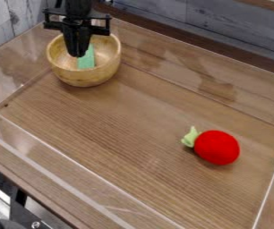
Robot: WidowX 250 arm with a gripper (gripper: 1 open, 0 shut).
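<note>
My black gripper (76, 29) is at the top left, low over the back of a round wooden bowl (95, 72). A light green item (86, 55) lies in the bowl beneath and just beside the fingers. Whether the fingers hold anything or how far apart they are is unclear. A red strawberry-like object (218, 148) with a green top (191, 137) lies at the lower right.
The wooden table (115, 170) is clear through the middle and front. A pale wall (247, 22) runs behind it at the back left.
</note>
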